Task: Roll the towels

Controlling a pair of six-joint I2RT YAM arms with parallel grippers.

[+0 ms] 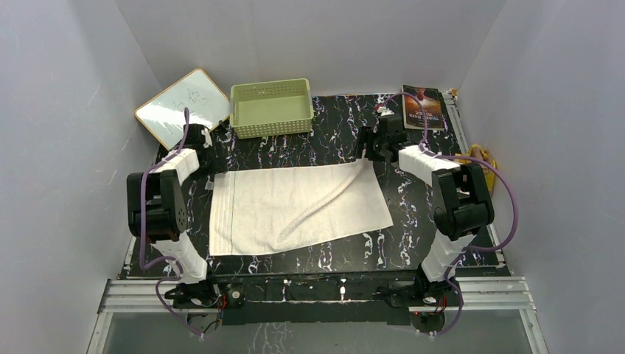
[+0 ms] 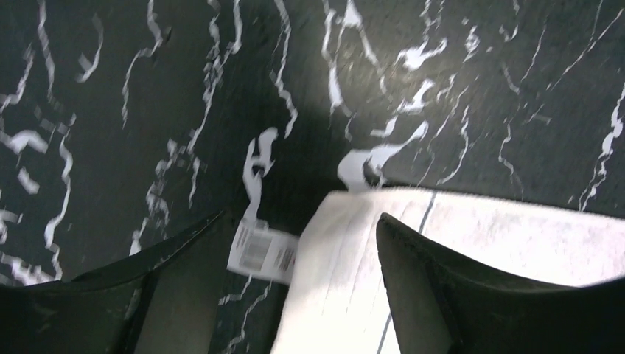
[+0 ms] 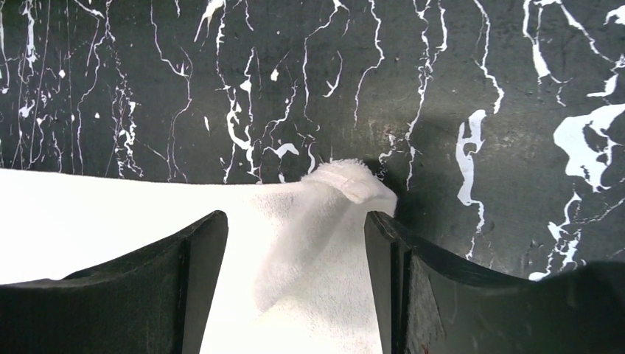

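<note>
The white towel [image 1: 295, 203] lies spread over the middle of the table, with a diagonal ridge running from its far right corner to its near edge. That far right corner is bunched up in the right wrist view, where my right gripper stands open above it. Its far left corner, with a dark stripe and a white label [image 2: 262, 251], lies flat in the left wrist view. Over that corner my left gripper is open, with a finger on each side of it in the picture. Neither gripper holds cloth.
A green basket [image 1: 271, 131] stands empty at the back, beside a leaning whiteboard [image 1: 184, 107]. At the back right lies a book [image 1: 433, 118], and a yellow item [image 1: 483, 158] sits by the right wall. Bare black table shows behind and right of the towel.
</note>
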